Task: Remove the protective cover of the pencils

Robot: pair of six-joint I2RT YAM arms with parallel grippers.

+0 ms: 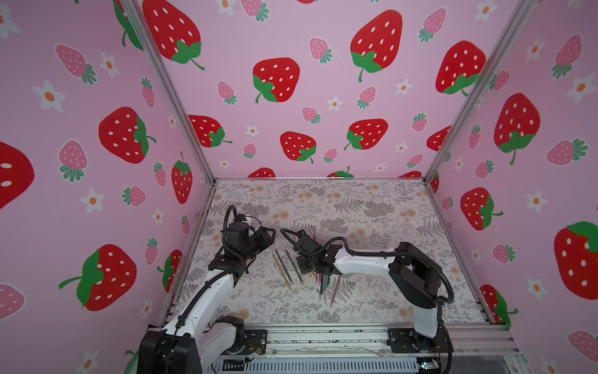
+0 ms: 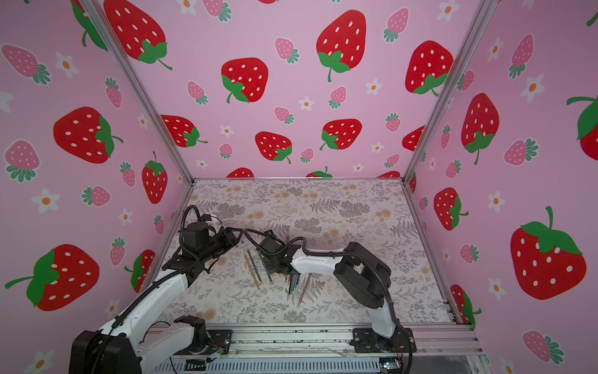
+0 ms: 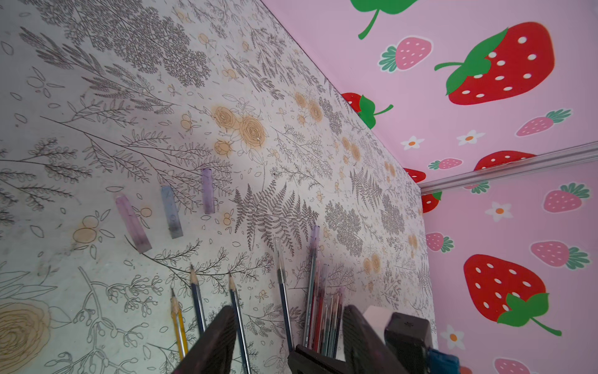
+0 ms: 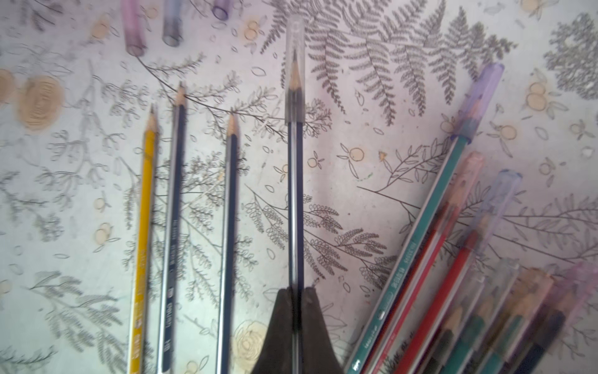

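In the right wrist view a dark pencil (image 4: 295, 205) with a clear cover (image 4: 294, 37) on its tip runs between my right gripper's (image 4: 297, 293) fingers, which are shut on it. Left of it lie a yellow pencil (image 4: 143, 237) and two dark pencils (image 4: 228, 237), bare-tipped. Three loose covers, pink (image 3: 132, 221), blue (image 3: 171, 212) and purple (image 3: 208, 190), lie above them. To the right are several covered pencils (image 4: 411, 261). My left gripper stands open above the table, fingers apart at the bottom of its wrist view, left of the right gripper in the top views.
The patterned tabletop (image 1: 367, 205) is clear at the back and on the right. Strawberry-patterned walls and metal rails (image 1: 317, 179) bound it. My two arms sit close together near the middle front.
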